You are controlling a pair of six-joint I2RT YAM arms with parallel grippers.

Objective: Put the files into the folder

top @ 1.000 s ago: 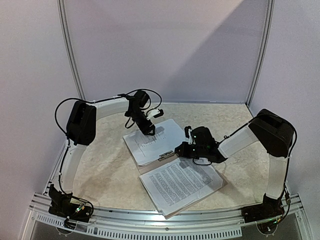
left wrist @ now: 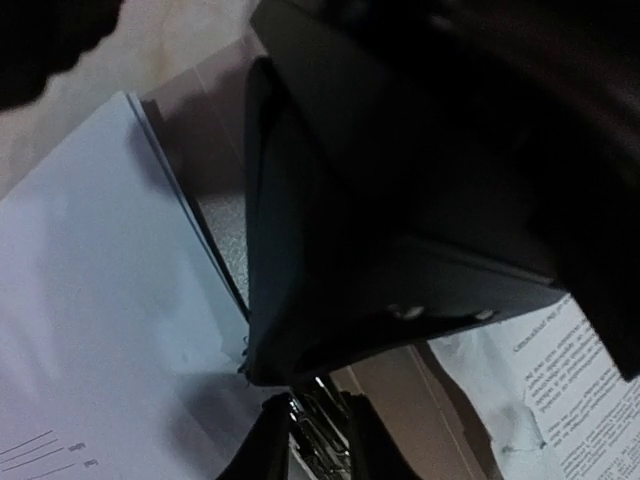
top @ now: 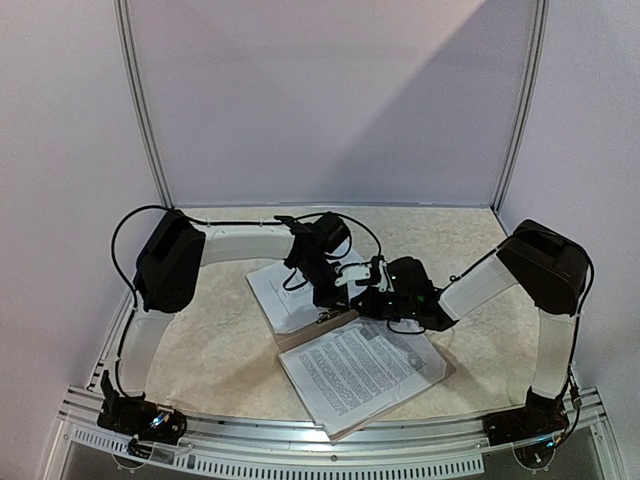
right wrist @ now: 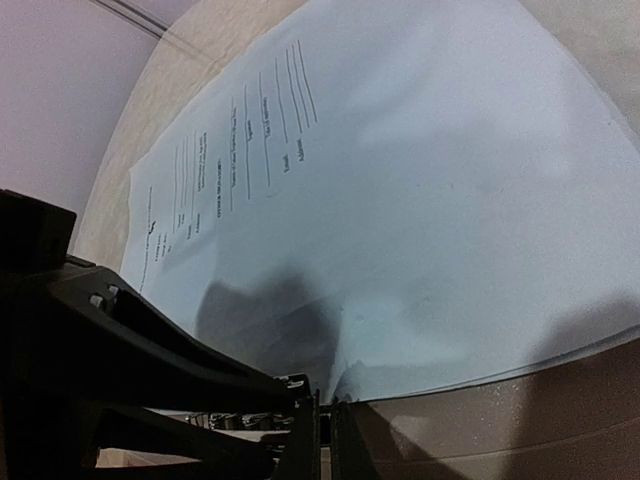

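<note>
A brown folder (right wrist: pixel 560 410) lies open, with a white stack of files (top: pixel 283 300) on its far half and a printed stack (top: pixel 350 375) on its near half. Along the fold sits a metal clip (left wrist: pixel 318 440). My left gripper is low over this clip, its fingers parted on either side of it. Close by, at the clip's right end, my right gripper is shut at the white sheets' edge; whether anything thin is pinched there is hidden. The two grippers almost touch in the top view.
The dark right gripper body fills much of the left wrist view, leaving little room between the arms. Bare table (top: pixel 225 350) lies left of the folder. The metal front rail (top: pixel 330 465) runs close to the near stack.
My left gripper has moved right and toward the front, from above the white sheets down to the clip. My right gripper and the folder look nearly unmoved.
</note>
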